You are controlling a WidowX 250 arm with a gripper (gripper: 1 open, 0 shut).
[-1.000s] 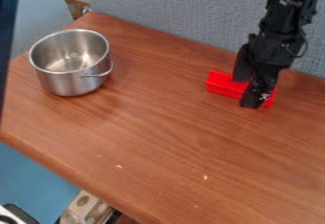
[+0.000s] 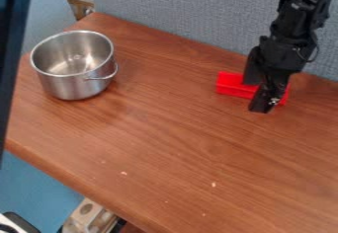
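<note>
My black gripper (image 2: 268,91) points down at the right of the table, its fingers open and reaching down over a red block (image 2: 231,84). The red block lies flat near the back edge, partly hidden behind the gripper, so whether the fingers touch it I cannot tell. A steel pot (image 2: 73,64) with side handles stands at the left of the table.
The wooden table (image 2: 158,158) is clear in the middle and front. A grey padded wall (image 2: 185,10) runs along the back. Blue floor shows at the lower left, beyond the table's edge.
</note>
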